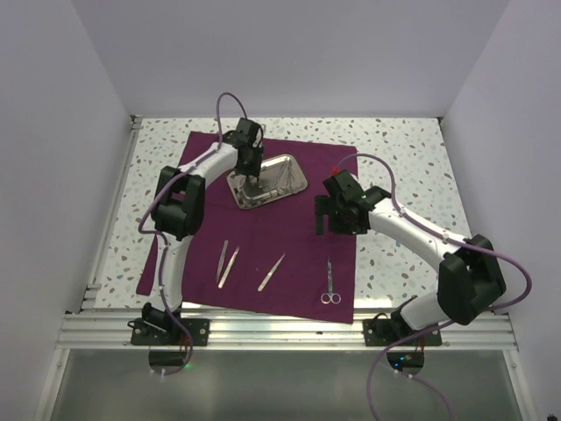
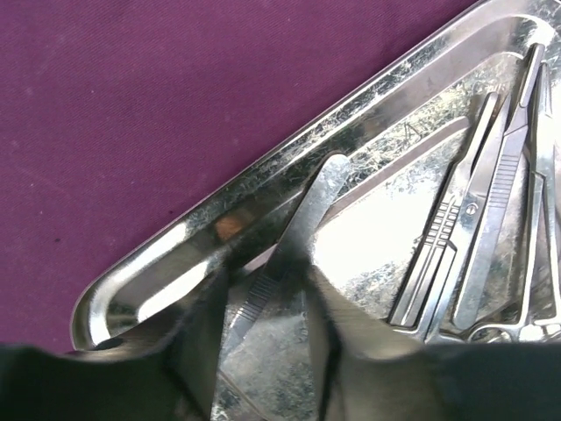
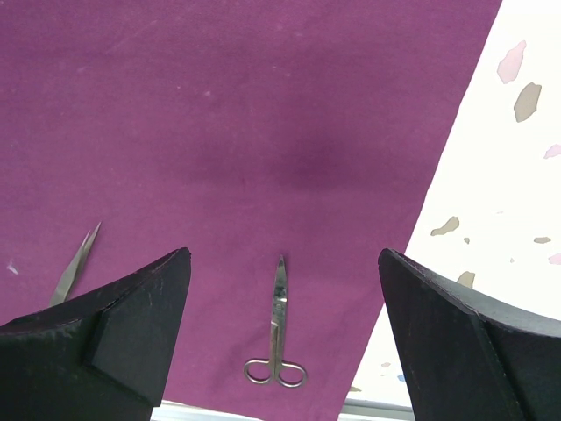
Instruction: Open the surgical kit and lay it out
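Note:
The metal tray [image 1: 274,198] lies tilted on the purple cloth, below my left gripper [image 1: 252,175]. In the left wrist view, the fingers stand apart, one on each side of a flat scalpel-like handle [image 2: 302,210] that leans towards the tray wall [image 2: 333,114]; contact with it cannot be made out. Farther right in the tray are a tweezer-like instrument [image 2: 447,210] and ringed instruments [image 2: 536,193]. My right gripper is wide open above the cloth, holding nothing. Small scissors [image 3: 279,324] lie on the cloth beneath it.
Along the cloth's front lie two slim instruments [image 1: 222,261] side by side, a pointed tweezer-like one [image 1: 271,273] and, farther right, the scissors. The middle of the cloth [image 1: 272,230] is bare. Speckled table surface [image 1: 403,175] is free at the right.

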